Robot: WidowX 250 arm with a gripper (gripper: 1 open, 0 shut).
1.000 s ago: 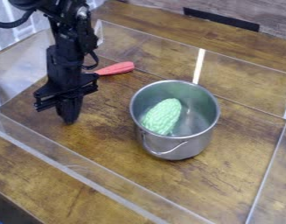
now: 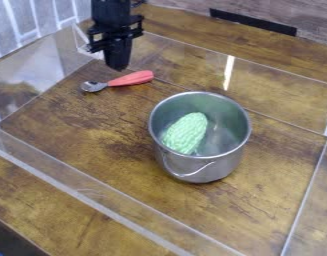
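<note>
My black gripper [image 2: 115,48] is at the top left, raised, shut, with nothing visible between its fingers. Just below it on the wooden table lies a spoon with a red handle [image 2: 132,78] and a metal head [image 2: 92,86]. To the right, a steel pot [image 2: 213,165] holds a pale green corn cob [image 2: 185,134].
Clear plastic walls [image 2: 30,70] border the work area at the left. A wooden board or wall [image 2: 286,18] runs along the back. The table [image 2: 86,160] is bare in front and to the right of the pot.
My gripper has risen and moved back, from low on the table left of the pot to above the spoon, uncovering the spoon's head. The pot and corn look unchanged.
</note>
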